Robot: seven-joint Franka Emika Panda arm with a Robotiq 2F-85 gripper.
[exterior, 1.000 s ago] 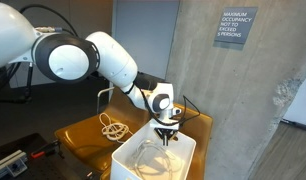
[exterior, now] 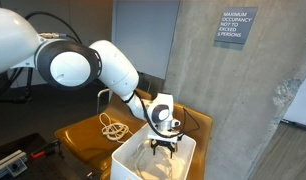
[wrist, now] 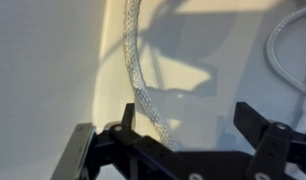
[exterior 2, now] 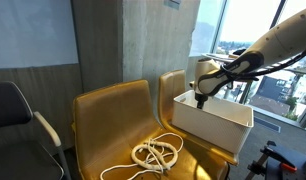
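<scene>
Over a white box [exterior: 124, 162] my gripper points down with its fingers wide apart and nothing held between them. A white rope [wrist: 135, 65] lies on the box floor; in the wrist view one length curves down on the left and passes behind the fingers [wrist: 105, 150]. Another stretch of this rope shows at the right edge of that view. From the second exterior side, the box [exterior 2: 215, 127] hides the fingertips.
A second coiled rope [exterior 2: 153, 154] rests outside the box on the tan chair seat [exterior 2: 123, 130]. Box walls stand close around the gripper. Behind rises a concrete wall [exterior: 228, 80], and a dark chair [exterior 2: 23, 135] is at left.
The arm has come lower and toward the camera in the first exterior view, bringing the gripper down into the box. The coiled rope on the chair has stayed put.
</scene>
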